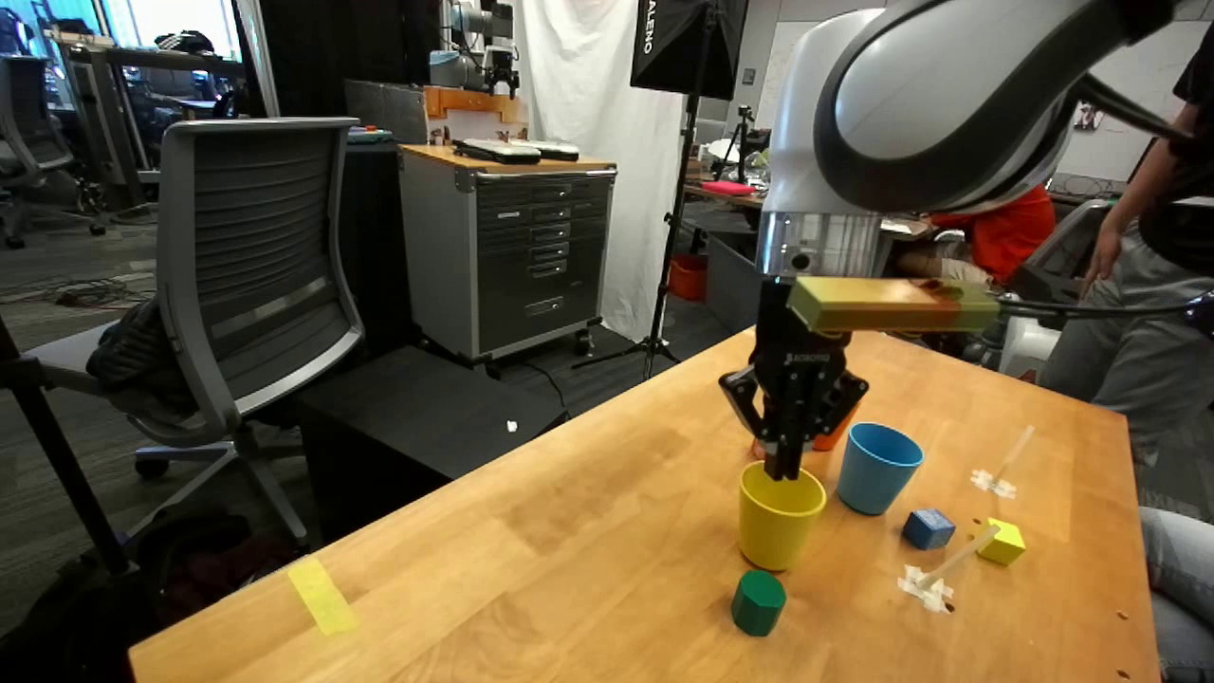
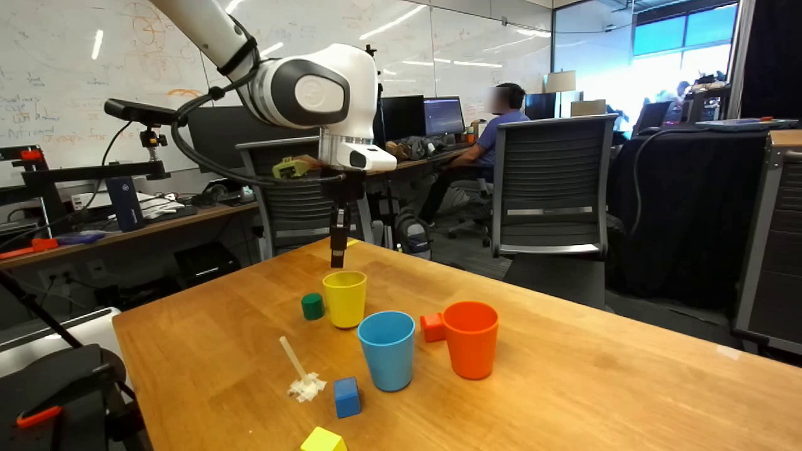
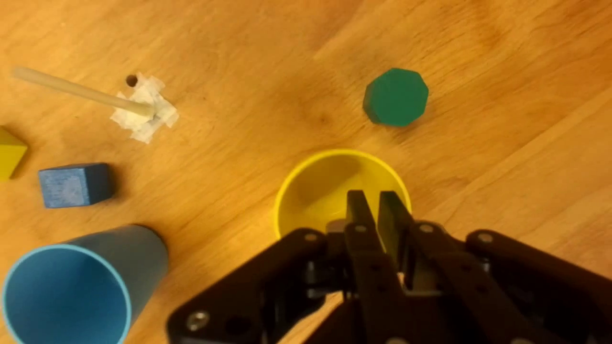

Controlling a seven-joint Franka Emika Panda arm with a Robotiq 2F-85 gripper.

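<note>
My gripper [image 1: 781, 469] points straight down over the yellow cup [image 1: 777, 533], fingers close together. In the wrist view a narrow strip of yellow shows between the fingertips of the gripper, and no held object is visible there. From the second exterior side, the tips of the gripper [image 2: 336, 263] end just above the rim of the yellow cup [image 2: 346, 304], which stands upright. Part of its rim is hidden beneath the fingers in the wrist view. A green block [image 3: 397, 97] stands on the table close to this cup.
Beside the yellow cup stands a blue cup [image 2: 388, 353], then an orange cup [image 2: 472, 342] touching or nearly touching a red block [image 2: 432, 327]. Blue [image 1: 928, 528] and yellow [image 1: 1002, 541] blocks lie near two taped sticks. The table's left part [image 1: 501, 569] is clear.
</note>
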